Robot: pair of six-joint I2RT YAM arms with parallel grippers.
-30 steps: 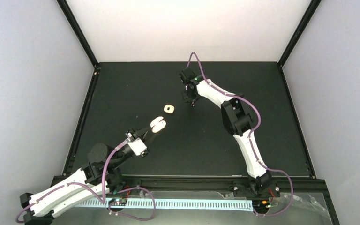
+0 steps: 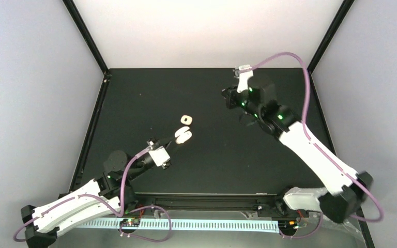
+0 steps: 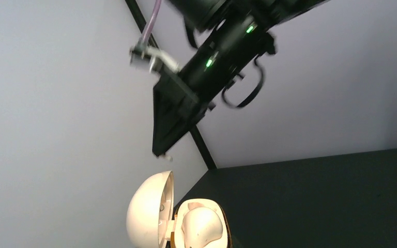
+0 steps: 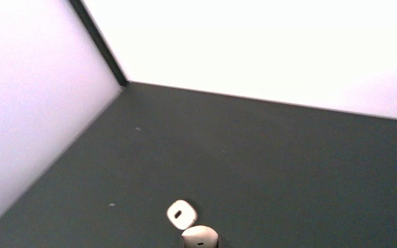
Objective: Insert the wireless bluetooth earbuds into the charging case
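Observation:
My left gripper (image 2: 166, 146) is shut on the open white charging case (image 3: 147, 211), held above the mat with lid upright; a white piece, apparently an earbud, sits in the case's body (image 3: 202, 225). My right gripper (image 2: 225, 93) is raised at the back right, shut on a small white object (image 4: 200, 235), likely an earbud, with only its top showing in the right wrist view. In the left wrist view the right gripper hangs blurred beyond the case.
A small square white piece (image 2: 186, 120) with a slot lies on the black mat (image 2: 196, 170) behind the case. Walls border the mat at the back and sides; the mat's front middle is clear.
My right arm has swung rightward and changed pose, its gripper turning and moving right. My left gripper with the case has shifted slightly right and toward the back.

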